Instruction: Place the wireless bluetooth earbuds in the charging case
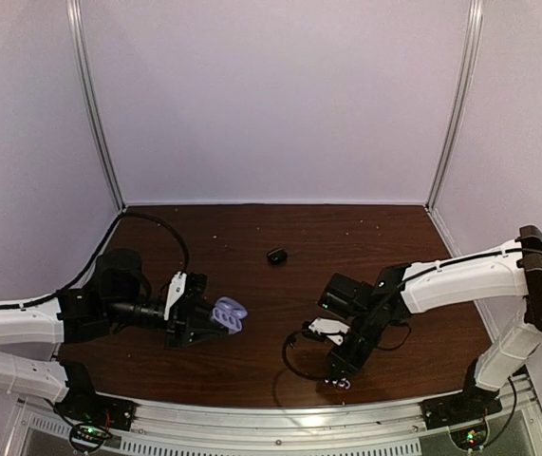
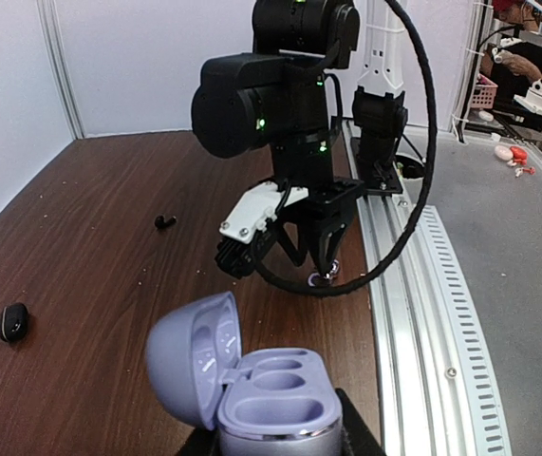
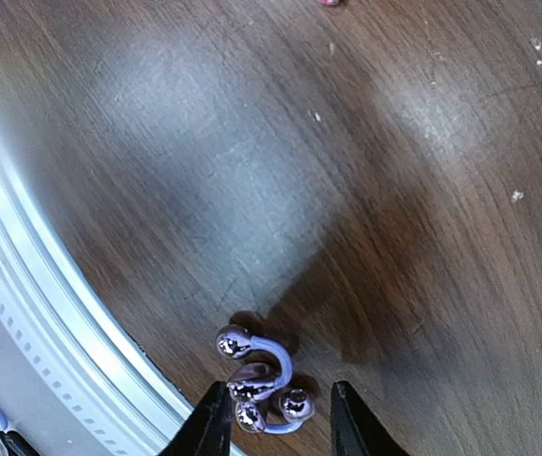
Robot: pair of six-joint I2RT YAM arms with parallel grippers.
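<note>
The lilac charging case is held lid up, its hollows bare, by my left gripper, shut on its lower part. In the top view that case hangs left of the middle. Two shiny lilac earbuds lie close together on the wood, near the table's metal front edge. My right gripper is open, pointing down, one fingertip on each side of the earbuds in the right wrist view. Whether it touches them cannot be told. From above, the right gripper partly covers the earbuds.
A black case sits further back on the table. One small black object lies on the wood between it and the right arm. The metal front edge runs close beside the earbuds. The back of the table is free.
</note>
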